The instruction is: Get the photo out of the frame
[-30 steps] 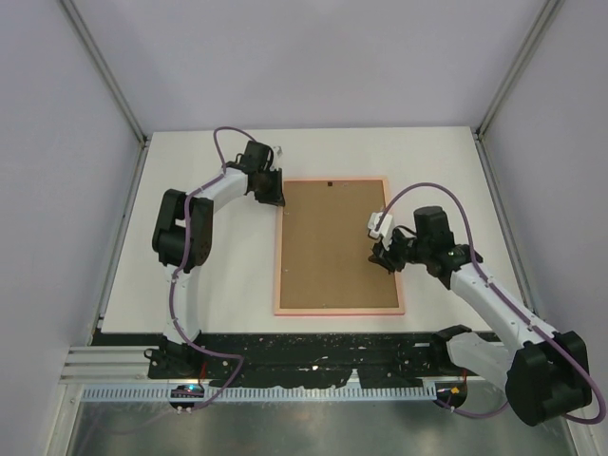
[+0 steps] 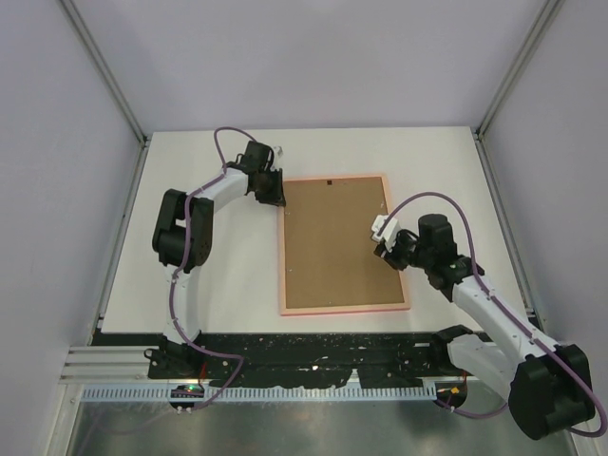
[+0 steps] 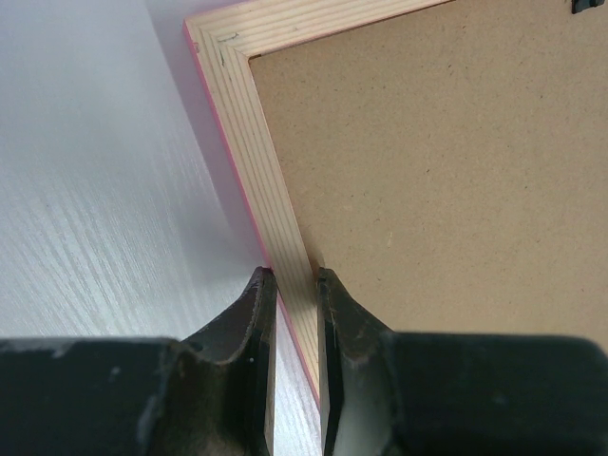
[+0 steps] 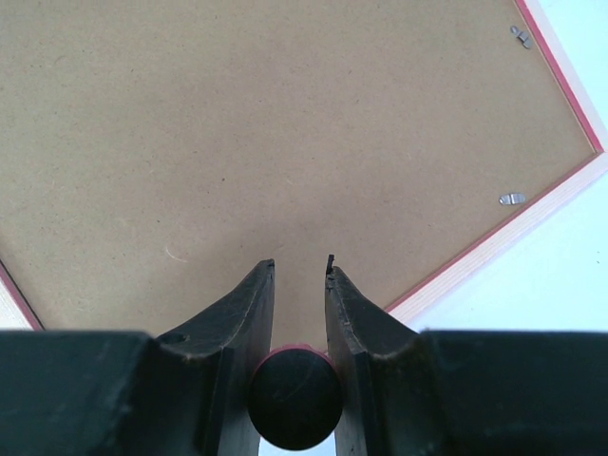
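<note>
The photo frame (image 2: 344, 311) lies face down on the white table, its brown backing board (image 2: 337, 237) showing inside the pale wooden border. My left gripper is shut on the frame's left side, below its upper left corner, in the left wrist view. Over the board's right part is my right gripper, shut on a black round-ended object (image 4: 294, 399) with a reddish rim; its far end is hidden. Two small metal tabs (image 4: 513, 199) sit by the board's edge in the right wrist view. The photo itself is hidden.
A black hanger piece (image 2: 330, 181) sits at the frame's top edge. Bare white table (image 2: 152, 294) surrounds the frame, with open room behind it and to the left. The dark robot base (image 2: 313, 351) borders the front.
The frame's lower end has swung slightly to the right. My right gripper and forearm have shifted a little towards the front and right. My left arm stays still on the frame.
</note>
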